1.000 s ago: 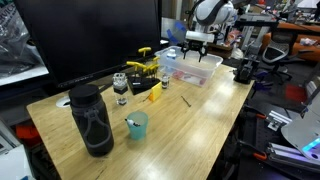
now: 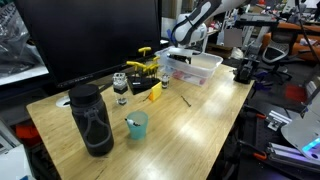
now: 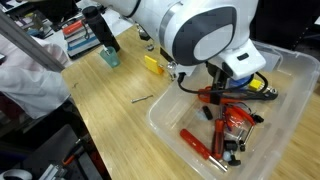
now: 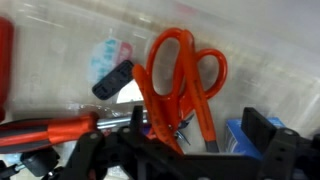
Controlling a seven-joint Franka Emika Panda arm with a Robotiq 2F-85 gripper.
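My gripper stands open, its two fingers apart at the lower part of the wrist view. Scissors with orange-red handles (image 4: 187, 75) show in the space between and beyond the fingers, loops uppermost. Whether they touch the fingers is unclear. From outside, the gripper (image 3: 216, 88) is over the clear plastic bin (image 3: 166, 122); the first exterior view shows it at the left part of that bin (image 2: 212, 62).
Red-handled tools lie around the scissors, including a long screwdriver (image 3: 200, 144). A blue item (image 4: 238, 137) sits by the right finger. Outside the bin are a teal cup (image 2: 137, 124), a black cylinder (image 2: 92, 120) and a yellow object (image 2: 155, 92); the front table is mostly bare.
The arm has shifted left along the bin in the first exterior view and appears lower. The bin and the objects on the table have stayed put.
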